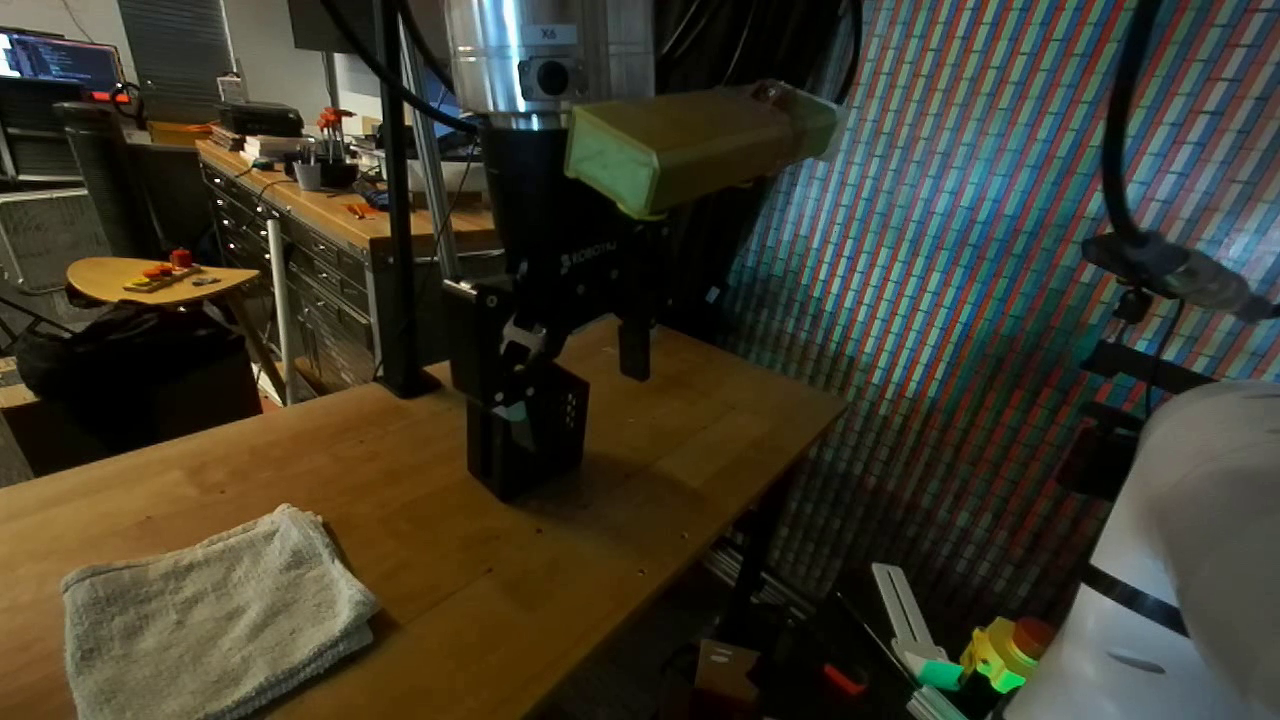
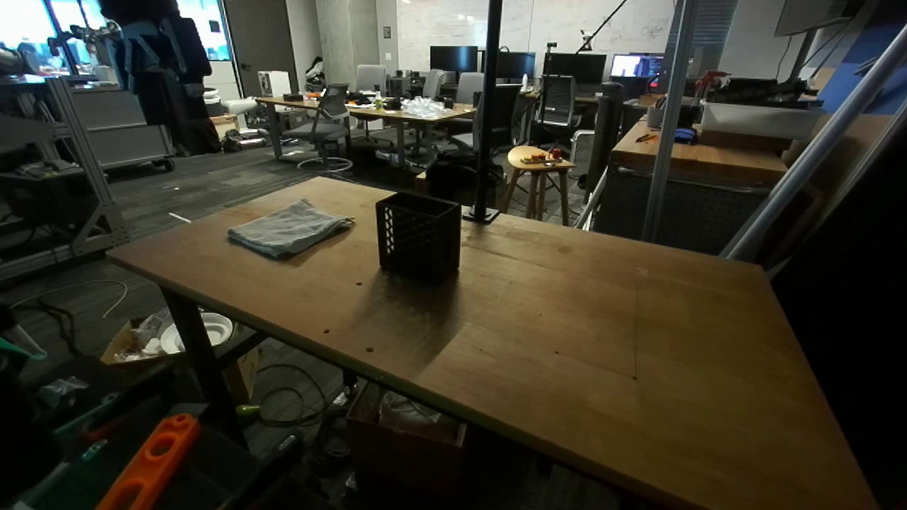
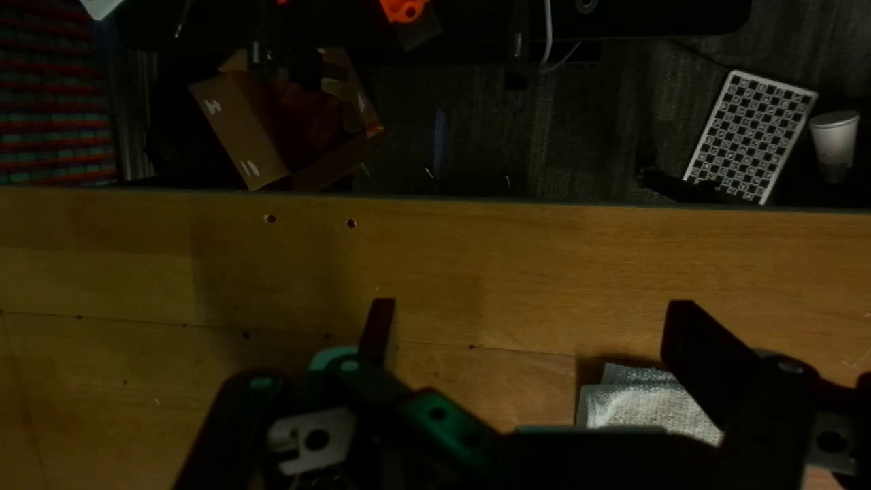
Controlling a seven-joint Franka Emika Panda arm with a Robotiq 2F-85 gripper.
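Note:
My gripper hangs above the table with its two black fingers spread wide apart. In the wrist view nothing sits between the fingertips; bare wood shows in the gap. A black open-topped crate with perforated sides stands upright on the table, partly behind the gripper in exterior view 1. Exterior view 2 shows the whole crate, apparently empty as far as its rim lets me see. A folded grey towel lies flat, well apart from the crate. One corner of the towel shows by the right finger.
The wooden table has broad clear room. A black post rises at the table's edge near the crate. A yellow-green box-shaped part juts from the wrist of the arm. Cartons and tools lie beyond the table's edge.

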